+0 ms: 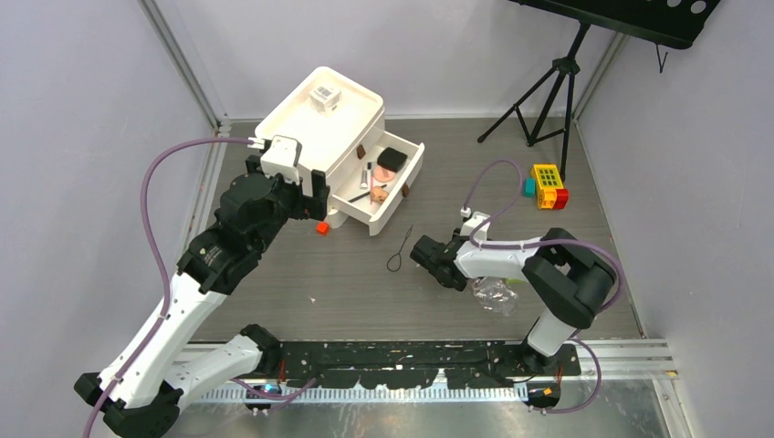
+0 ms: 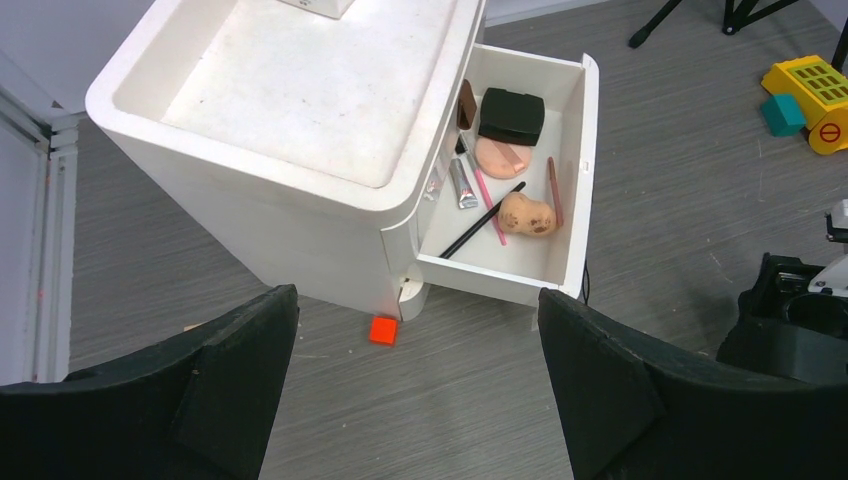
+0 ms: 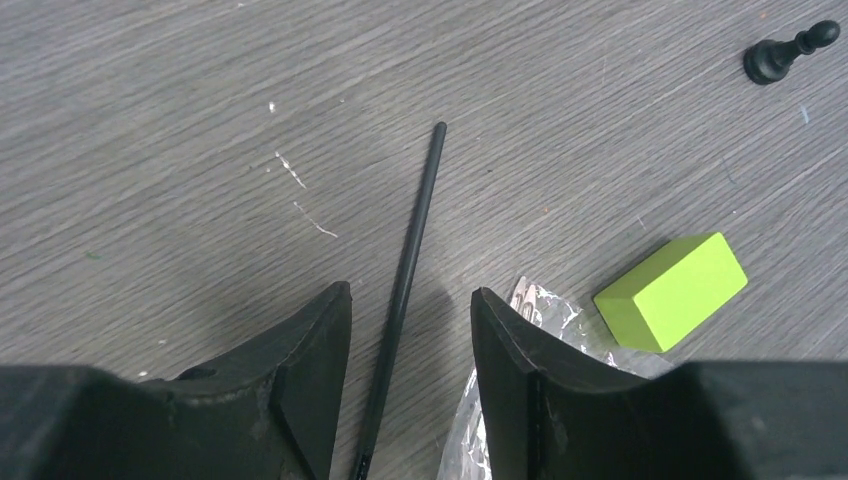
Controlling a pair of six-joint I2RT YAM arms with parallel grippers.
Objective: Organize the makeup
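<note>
The white drawer unit [image 1: 310, 119] has its drawer [image 2: 520, 270] pulled out, holding a black compact [image 2: 511, 115], pink puff [image 2: 497, 162], silver tube [image 2: 463, 185], beige sponge [image 2: 527, 215], black stick [image 2: 470, 235] and slim pink items. My left gripper stands open above, beside the unit, holding nothing. My right gripper is open and low over the floor, a thin black stick [image 3: 408, 260] lying between and beyond its fingertips, not gripped. A clear plastic bag [image 3: 465, 440] lies beside it.
A green block [image 3: 670, 290] and black pawn [image 3: 775, 58] lie near the right gripper. A thin black cord loop [image 1: 394, 263], an orange cube [image 2: 383, 330], yellow toy [image 1: 548, 187] and music stand [image 1: 566, 68] are around the unit. The middle floor is mostly clear.
</note>
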